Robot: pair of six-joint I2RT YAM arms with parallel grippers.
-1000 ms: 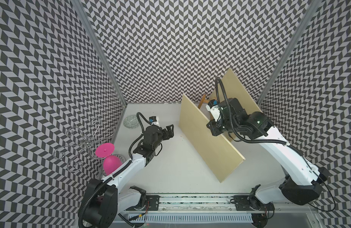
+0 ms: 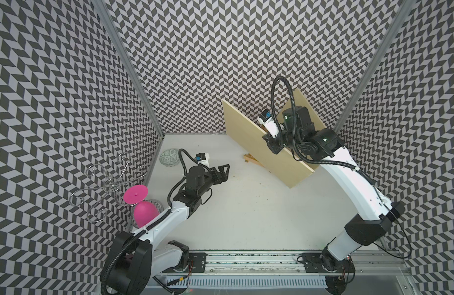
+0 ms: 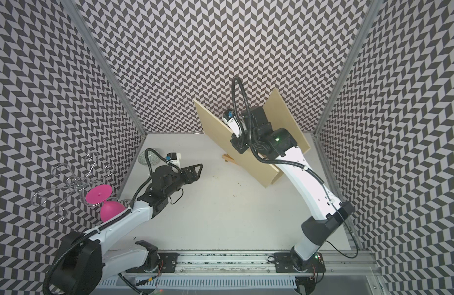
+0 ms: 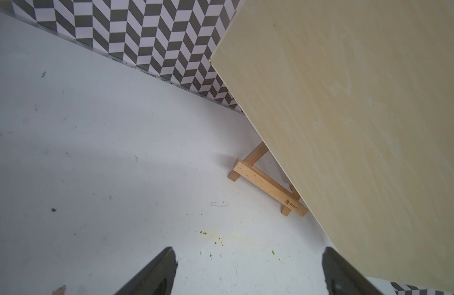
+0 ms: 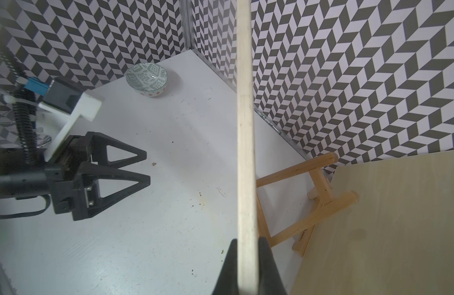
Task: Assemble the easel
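Note:
A pale wooden panel (image 2: 256, 142) hangs tilted in the air, with my right gripper shut on its top edge. The wooden easel (image 4: 268, 184) stands on the table behind and beneath that panel, mostly hidden in the top views. A second panel (image 5: 394, 221) leans behind the easel at the back right. My left gripper (image 2: 223, 172) is open at the centre-left, left of the held panel, with nothing between its fingers.
A patterned bowl (image 5: 146, 78) sits at the back left. Pink pieces (image 2: 144, 212) and a wire stand (image 2: 110, 183) are at the left edge. The middle and front of the table (image 2: 246, 216) are clear.
My right gripper has lifted the panel and moved it back and slightly left, uncovering the easel's foot. My left gripper has shifted slightly rightward and opened wider.

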